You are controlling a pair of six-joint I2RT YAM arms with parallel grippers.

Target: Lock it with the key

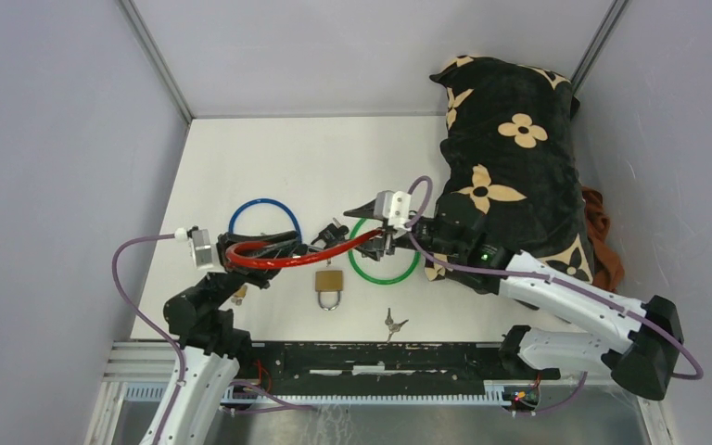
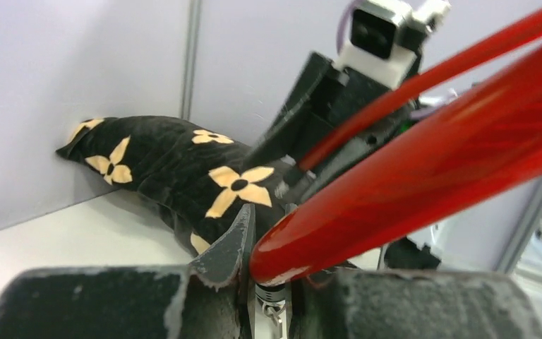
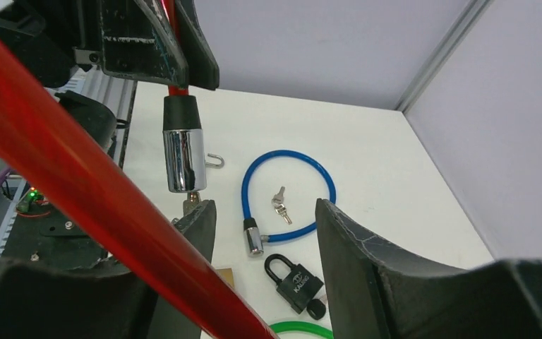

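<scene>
The red cable lock [image 1: 292, 260] arches between my grippers. My left gripper is shut on it, with its metal end below the fingers; in the right wrist view that gripper holds the red cable above a chrome lock head [image 3: 184, 159], with a key-like piece under the head. My right gripper is part open just right of that head, its fingers apart; the red cable crosses in front of its left finger.
On the table lie a blue cable lock [image 3: 286, 154], a black padlock [image 3: 298, 286], a brass padlock [image 1: 329, 280], a green cable [image 1: 380, 281] and keys [image 1: 390, 324]. A black cushion [image 1: 510, 158] fills the right side.
</scene>
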